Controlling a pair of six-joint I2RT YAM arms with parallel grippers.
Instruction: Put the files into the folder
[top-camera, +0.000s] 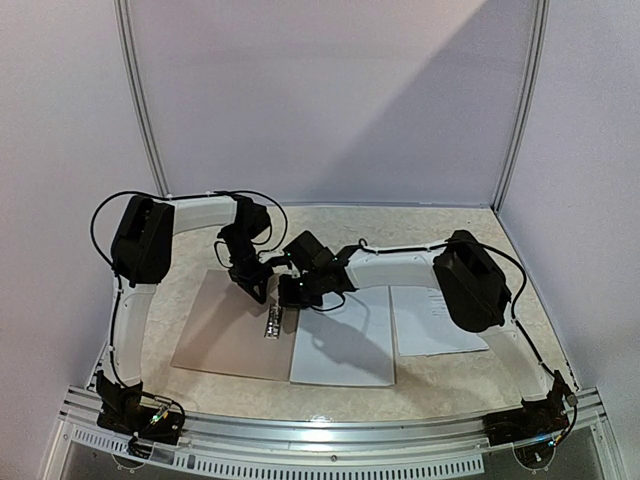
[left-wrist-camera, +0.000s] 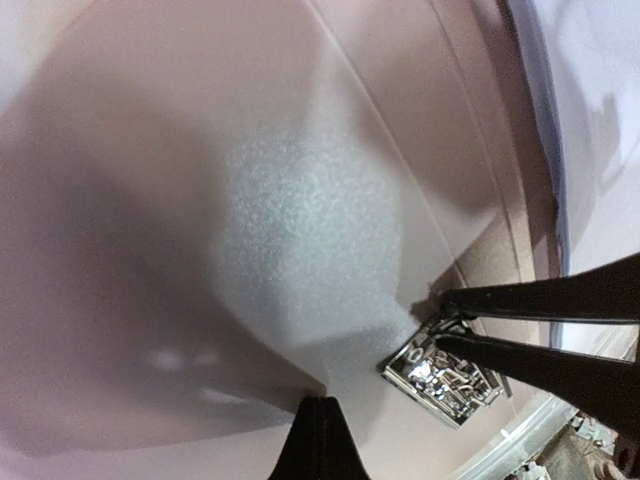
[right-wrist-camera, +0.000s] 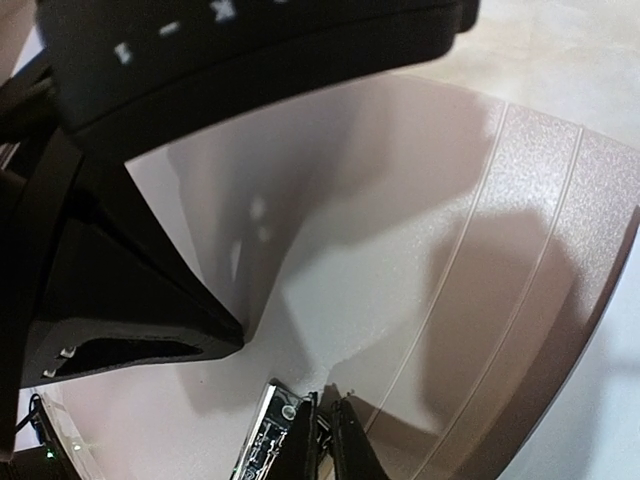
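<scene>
The open folder (top-camera: 210, 340) lies on the table, its pinkish cover at left with a metal clip (top-camera: 273, 321) near the spine, white inside (top-camera: 342, 350) at right. Loose printed sheets (top-camera: 440, 330) lie right of it. My right gripper is shut at the clip's top end; whether anything is between its tips is unclear. In the left wrist view it reaches in from the right over the clip. My left gripper is shut above the cover, a little left of the clip, nothing visible between its fingers.
Both arms meet closely over the folder's upper middle. Bare table (top-camera: 380, 220) shows behind the folder and along its front. Walls enclose the back and sides.
</scene>
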